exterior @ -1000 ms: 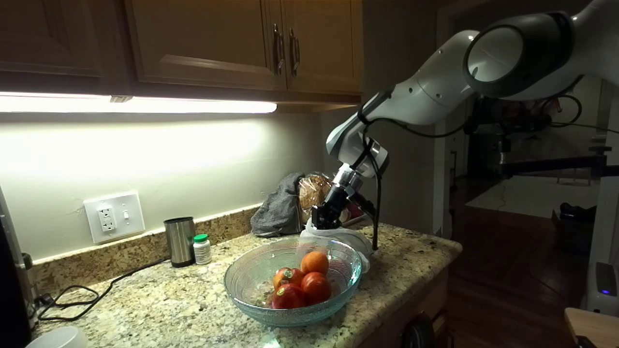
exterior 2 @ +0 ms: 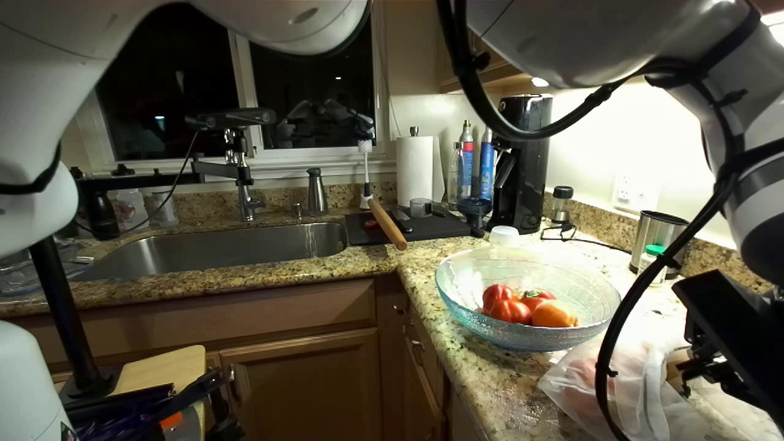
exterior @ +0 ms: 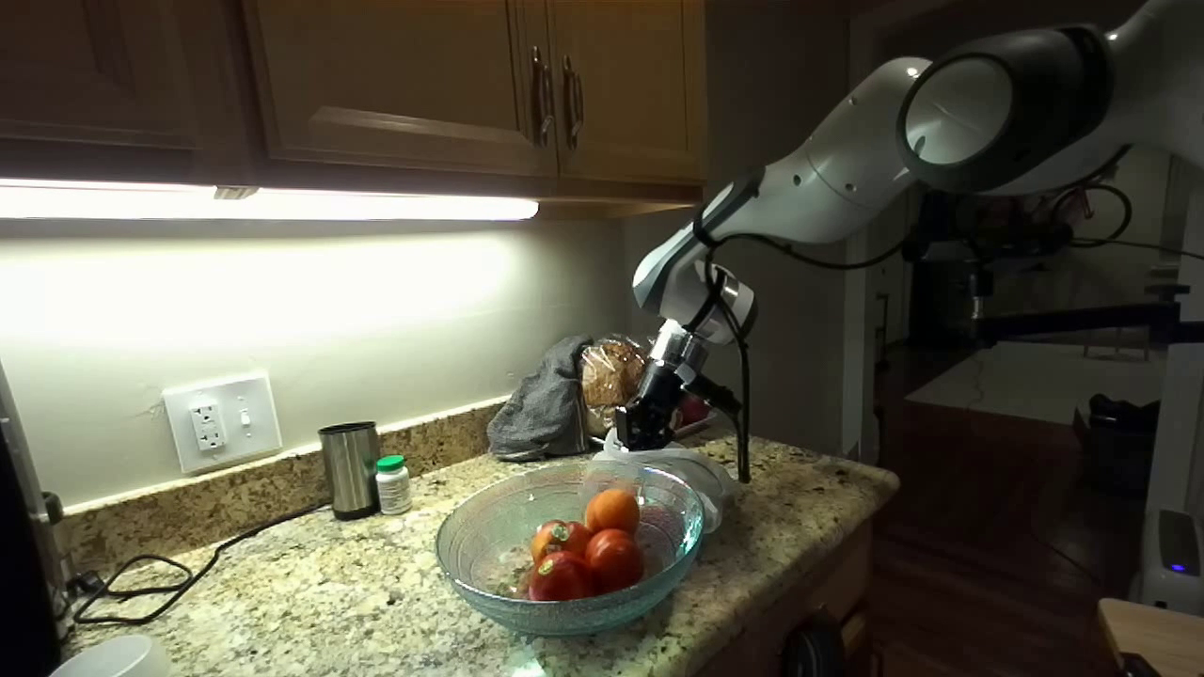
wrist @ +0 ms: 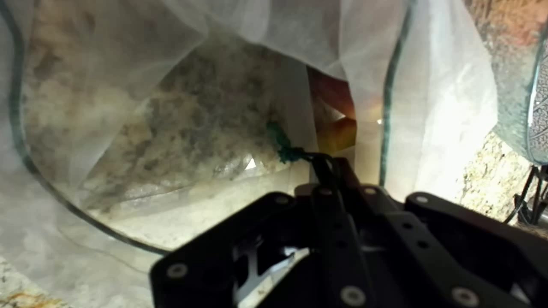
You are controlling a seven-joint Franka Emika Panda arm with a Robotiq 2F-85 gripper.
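Note:
In the wrist view my gripper is shut, with a short green strand (wrist: pixel 278 134) at its fingertips; whether it belongs to the bag cannot be told. Around it spreads the mouth of a translucent white bag (wrist: pixel 442 97) with a dark green hem. Red and yellow fruit (wrist: pixel 336 133) shows at the bag's inner side. In exterior view 1 the gripper (exterior: pixel 639 438) sits low over the bag (exterior: pixel 689 468), behind the glass bowl (exterior: pixel 474 575). That bowl holds several red fruits (exterior: pixel 561 576) and an orange one (exterior: pixel 612 511).
Along the wall stand a steel cup (exterior: pixel 351 468) and a green-capped bottle (exterior: pixel 392 487). A grey cloth (exterior: pixel 542 406) and bagged bread (exterior: pixel 610 384) lie behind the gripper. Counter left of the bowl is mostly free; a black cable (exterior: pixel 226 547) crosses it.
In exterior view 1 the gripper has shifted slightly right, and the bag's outline beneath it has changed. The bowl and its fruit have stayed put.

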